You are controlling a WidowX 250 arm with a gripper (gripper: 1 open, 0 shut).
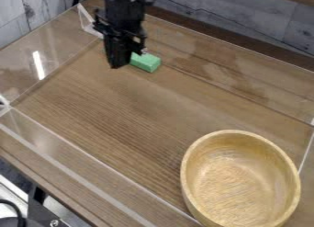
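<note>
My dark gripper (120, 56) hangs over the back left of the wooden table, its lower end beside a green block (145, 62). The block lies just right of the gripper and is partly hidden by it. I cannot tell whether the fingers touch it or whether they are open or shut.
A large round tan bowl (240, 180) sits at the front right of the table (147, 130). A clear plastic object at the back left is partly hidden by the arm. The middle and back right of the table are clear. The table's edge runs along the lower left.
</note>
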